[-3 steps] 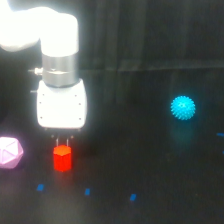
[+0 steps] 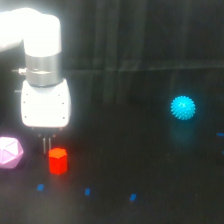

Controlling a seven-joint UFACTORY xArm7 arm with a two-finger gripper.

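My gripper point(image 2: 47, 144) hangs from the white arm at the left, its two thin fingers pointing down just above and slightly left of a small red block point(image 2: 58, 162) on the dark table. I cannot tell whether the fingers are open or shut. A pink faceted ball point(image 2: 9, 152) lies at the left edge, and a spiky cyan ball point(image 2: 183, 108) sits at the right.
Several small blue marks are on the dark table point(image 2: 120, 175). The middle and front right of the table are clear.
My gripper has moved left, from over the red block to slightly left of it. The block and balls look unmoved, apart from perhaps a slight shift of the block.
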